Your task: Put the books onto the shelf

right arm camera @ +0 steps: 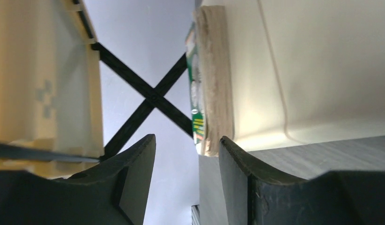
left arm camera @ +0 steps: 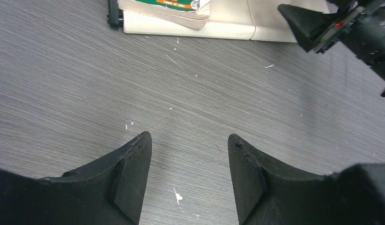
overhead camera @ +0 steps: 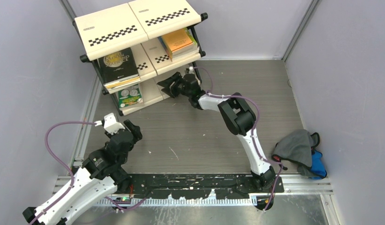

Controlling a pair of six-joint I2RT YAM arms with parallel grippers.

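Note:
A dark book tops a pile on the left of the middle shelf. Orange-covered books lie stacked on that shelf's right side. On the bottom shelf's left end rests a green book, its page edges facing my right wrist camera. My right gripper is open at the front of the bottom shelf's right part, apart from the green book, with nothing between its fingers. Over the floor at the front left, my left gripper stands open and empty.
The cream shelf unit has a bare top and dark posts. Grey and blue cloth lies at the floor's right edge. The wooden floor between the arms is clear apart from small scraps.

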